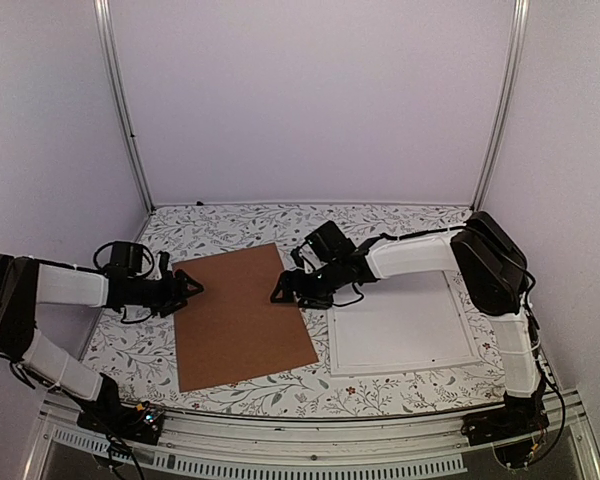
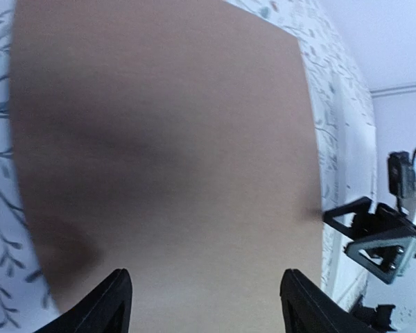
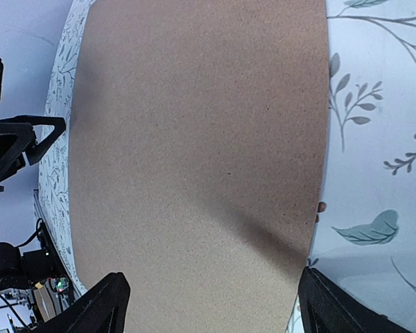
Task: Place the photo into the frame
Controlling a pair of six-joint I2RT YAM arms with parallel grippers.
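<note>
A square brown board (image 1: 237,340) lies on the left half of the table, filling much of both wrist views. My left gripper (image 1: 183,290) is over its left upper corner, fingers apart with nothing visible between them (image 2: 206,305). My right gripper (image 1: 292,290) is low over the board's right edge, open and empty, its fingertips straddling that edge region in the right wrist view (image 3: 209,305). A white flat rectangular piece (image 1: 400,330) lies on the right, partly under the right arm. I cannot tell which piece is photo or frame.
The patterned white table (image 1: 225,222) has free room behind the board and a narrow strip in front. Pale walls (image 1: 310,110) enclose it at back and sides. The right arm stretches across the white piece's back part.
</note>
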